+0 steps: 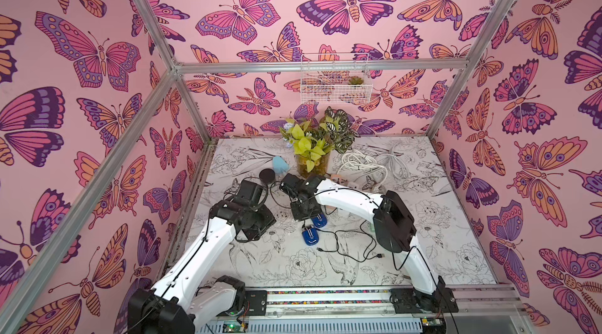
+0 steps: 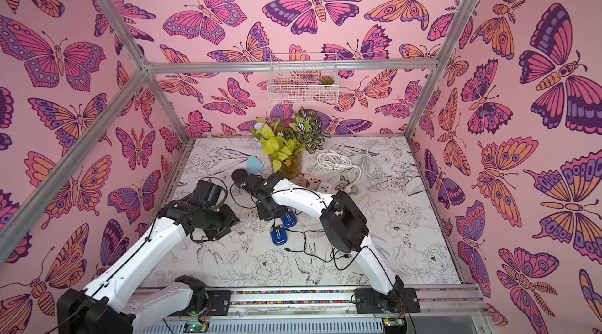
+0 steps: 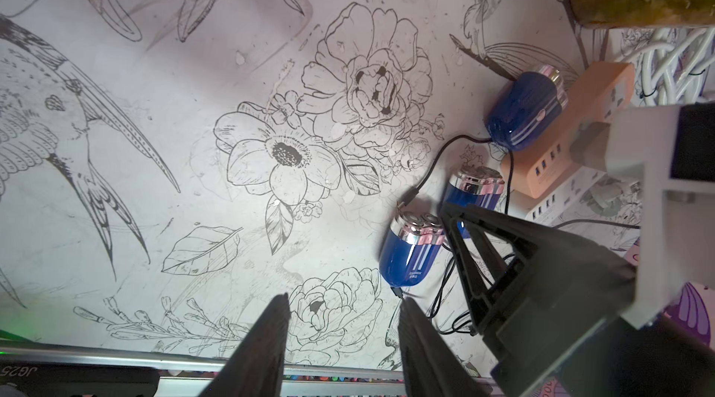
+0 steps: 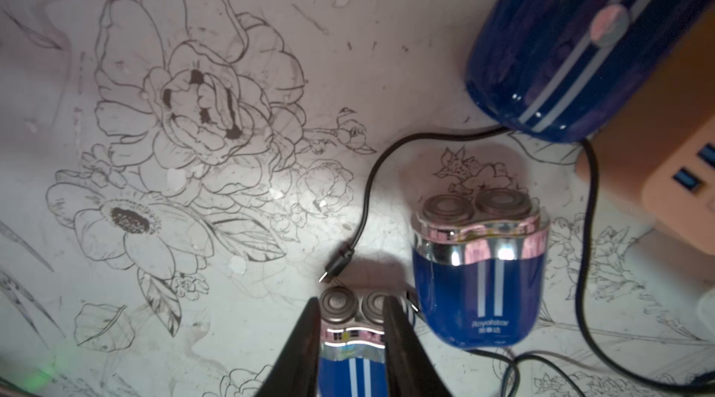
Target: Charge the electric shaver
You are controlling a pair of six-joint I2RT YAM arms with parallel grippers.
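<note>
Three blue shavers with chrome heads lie in a staggered row: the near shaver (image 3: 411,251), the middle shaver (image 4: 480,285) and the far shaver (image 3: 526,108) beside the orange power strip (image 3: 569,136). My right gripper is part open over the near shaver, its fingers in front of that shaver's head; no grip shows. A black charging plug (image 4: 339,261) lies just beyond that head. Its cable curves back to the far shaver's base. Over bare tabletop to the left, my left gripper has its fingers apart, nothing visible between them.
Black cables (image 1: 341,240) with USB ends trail right of the shavers. Behind are a plant vase (image 1: 311,164), a white cord coil (image 1: 363,163) and a dark round pot (image 1: 267,176). The right arm hides part of the orange power strip. The table's front left is clear.
</note>
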